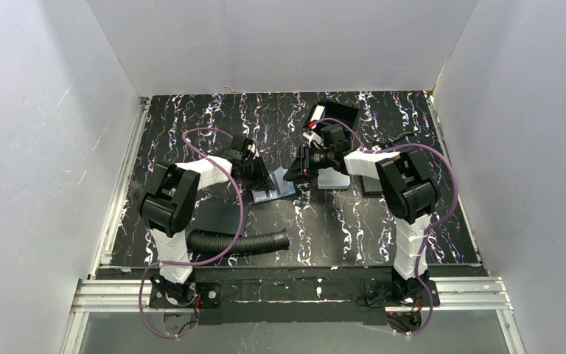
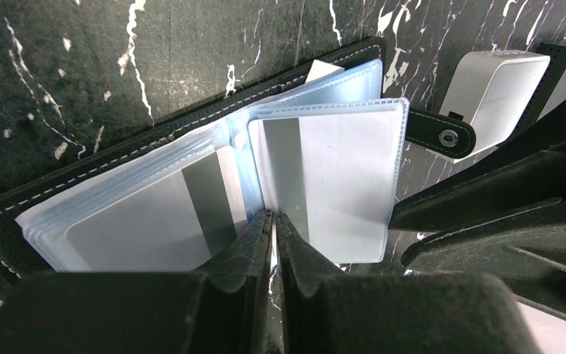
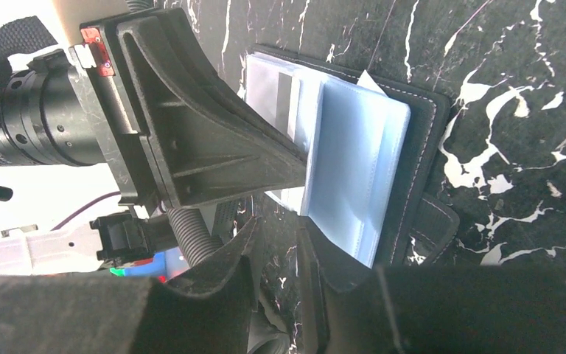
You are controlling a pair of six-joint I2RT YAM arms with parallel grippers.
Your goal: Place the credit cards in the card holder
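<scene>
The card holder point(image 1: 264, 195) lies spread on the table, with a black cover and pale blue clear sleeves. In the left wrist view, a white card with a grey stripe point(image 2: 354, 169) shows inside the right-hand sleeve, and another striped card point(image 2: 144, 221) shows in the left pages. My left gripper is shut at the fold between these pages; whether sleeve film is caught in it is unclear. In the right wrist view, a sleeve page stands raised against the left fingertips point(image 3: 295, 173). Just right of the holder, my right gripper is open, nothing visible between its fingers.
A black case point(image 1: 343, 113) with a white piece stands at the back. A white box point(image 1: 333, 179) and a black item point(image 1: 371, 186) lie right of the holder. A dark panel point(image 1: 217, 216) and ribbed hose point(image 1: 237, 243) occupy the front left. Front centre is clear.
</scene>
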